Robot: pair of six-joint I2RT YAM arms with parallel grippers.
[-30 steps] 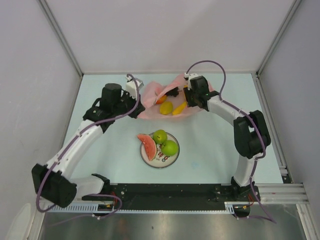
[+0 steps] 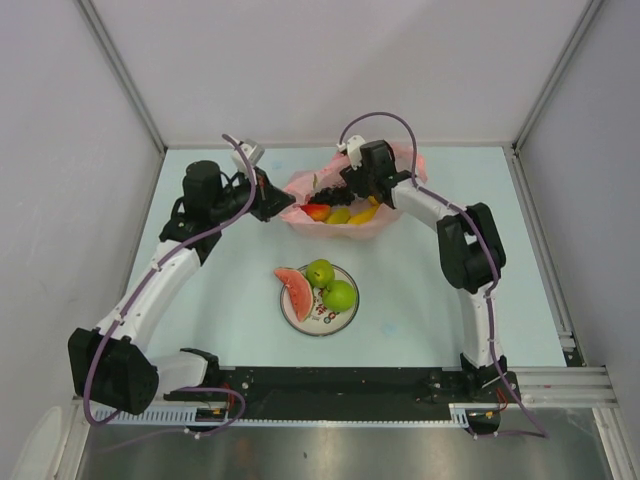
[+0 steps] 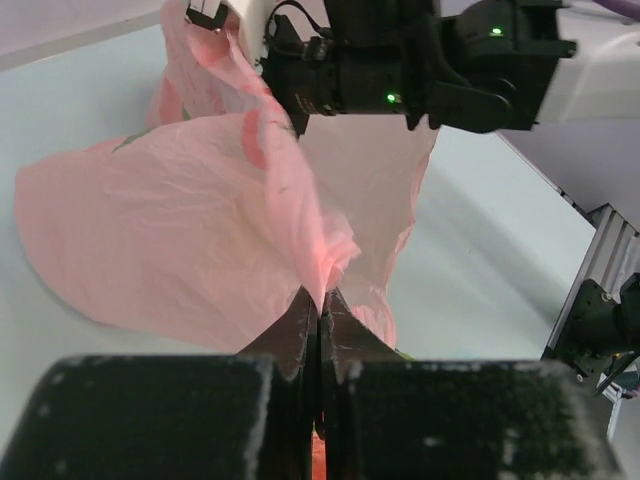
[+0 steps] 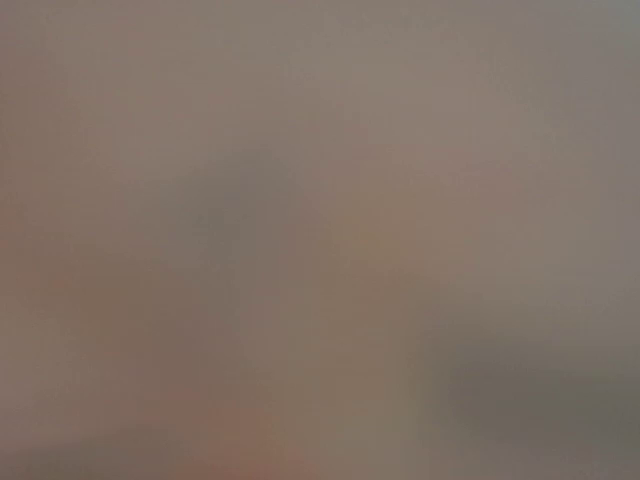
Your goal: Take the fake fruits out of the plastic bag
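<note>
A pink plastic bag lies open at the back of the table, holding a red-orange fruit, yellow fruits and a dark bunch. My left gripper is at the bag's left edge, shut on pink plastic, which rises from its fingertips in the left wrist view. My right gripper reaches into the bag from the right; its fingers are hidden in the top view, and the right wrist view is only a blur.
A plate with a watermelon slice and green apples sits in the front middle. The table is clear on both sides of the plate.
My right gripper has moved left, deeper into the bag. The left gripper has shifted slightly left and up from a second ago, and the bag's shape has changed.
</note>
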